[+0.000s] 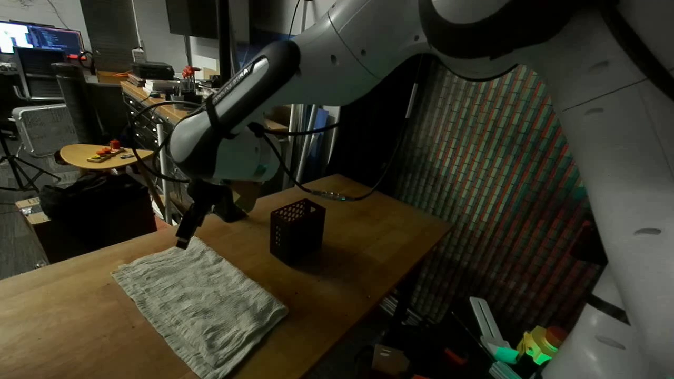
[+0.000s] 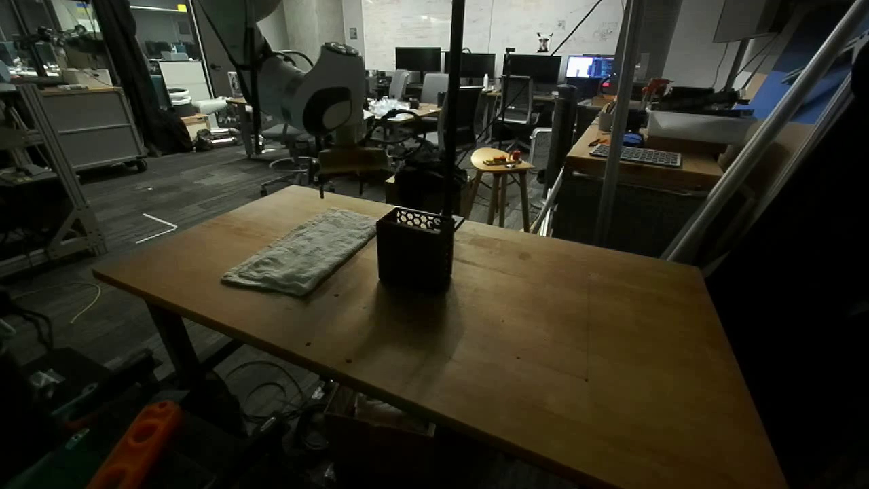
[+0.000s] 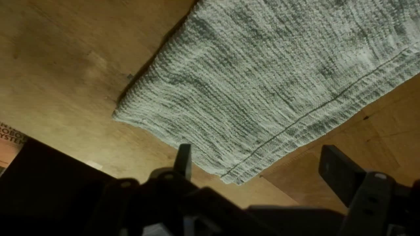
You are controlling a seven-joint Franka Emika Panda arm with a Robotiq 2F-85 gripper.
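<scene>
A folded grey-green cloth (image 1: 202, 297) lies flat on the wooden table, left of a dark basket in the first exterior view. My gripper is open, its two dark fingers (image 3: 341, 173) wide apart. In the wrist view one corner of the cloth (image 3: 232, 149) reaches into the space between the fingertips, and the gripper looks to be above it, not gripping. From the first exterior side, a fingertip (image 1: 183, 241) shows just over the cloth's far corner. In the second exterior view the hand hangs beyond the cloth (image 2: 313, 248) at the table's far edge.
The black perforated basket (image 1: 297, 230) stands upright beside the cloth. Close behind it, a dark vertical post (image 2: 456, 122) rises at the table's far edge. Most of the wooden table (image 2: 570, 326) right of the basket is bare in the second exterior view.
</scene>
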